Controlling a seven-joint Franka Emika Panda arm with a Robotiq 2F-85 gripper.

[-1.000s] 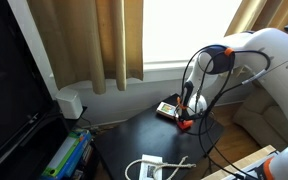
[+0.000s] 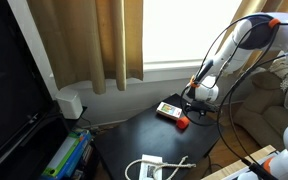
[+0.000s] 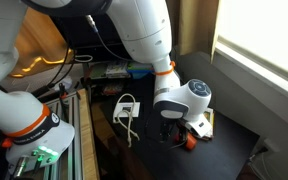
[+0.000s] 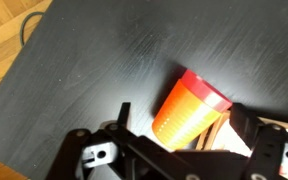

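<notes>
An orange cylinder with a red end (image 4: pixel 189 112) lies on its side on the black table (image 4: pixel 94 70), showing in the wrist view between and a little ahead of my fingers. My gripper is open, one finger on either side of the view, with nothing held. In exterior view 1 the cylinder (image 2: pixel 182 122) lies just left of the gripper (image 2: pixel 197 109). From exterior view 2 the cylinder (image 3: pixel 190 143) shows below the gripper, partly covered by the arm's white wrist housing.
Close to the cylinder lies a box with a pale top (image 2: pixel 170 111). A white box (image 2: pixel 151 168) with a loose white rope on it sits at the table's near side. Much of the table's middle is bare. Behind the table stands a curtained window.
My arm and gripper have shifted to the right in exterior view 1, away from above the cylinder. The cylinder and box look unmoved.
</notes>
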